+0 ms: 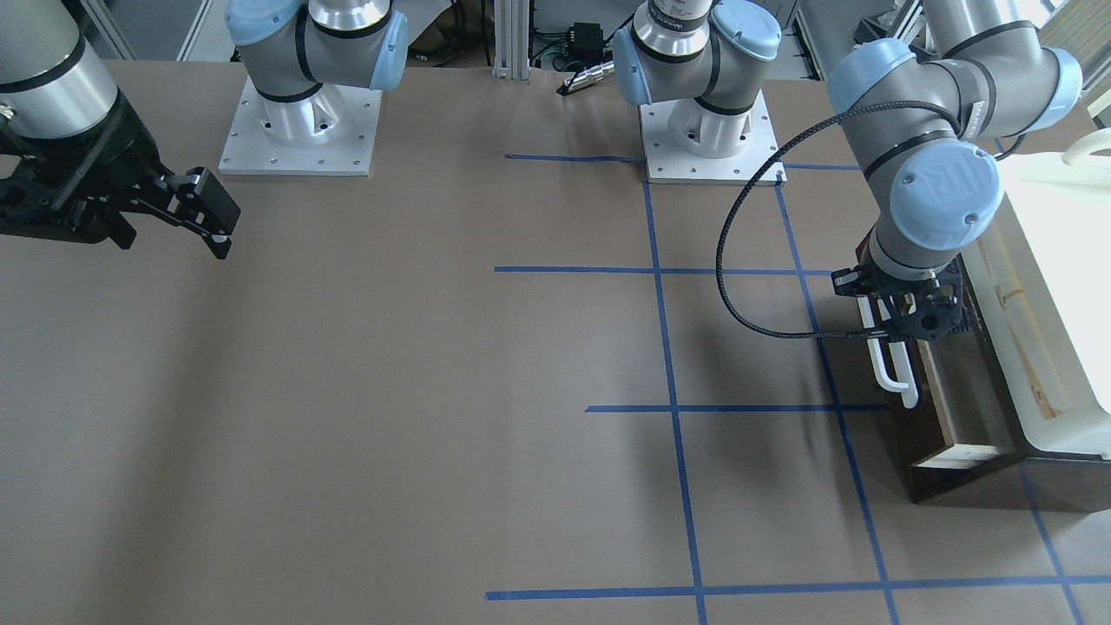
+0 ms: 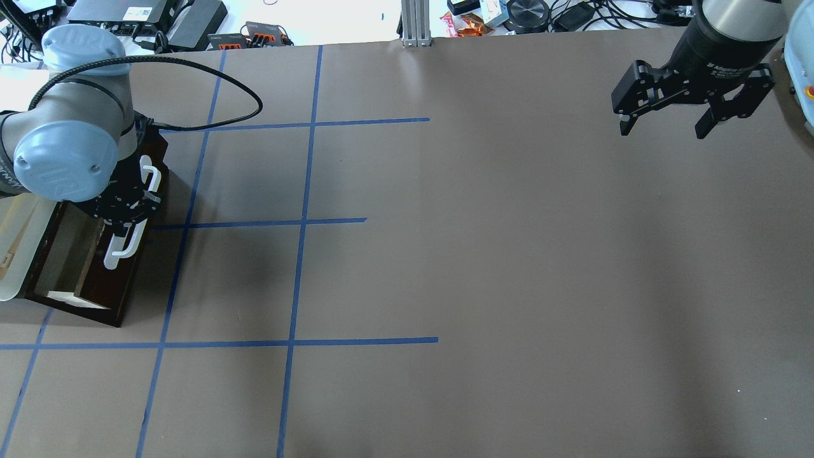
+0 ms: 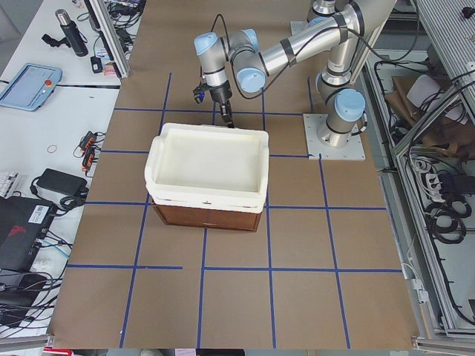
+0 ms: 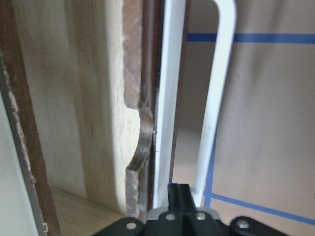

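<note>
A dark wooden box with a part-pulled drawer (image 1: 963, 417) stands at the right in the front view; a white handle (image 1: 897, 385) runs along the drawer's front. My black gripper is down at the drawer front, in the left wrist view at the bottom, just beside the drawer's edge and the handle (image 4: 216, 78); its fingertips are mostly hidden and I cannot tell whether it is open or shut. In the top view the gripper's body (image 2: 122, 202) covers the middle of the handle. A white bin (image 3: 207, 159) sits on top of the box.
A second black gripper (image 1: 177, 208) hangs at the left of the front view. Other arms stand on white base plates (image 1: 307, 156) at the back. The taped floor left of the drawer is clear.
</note>
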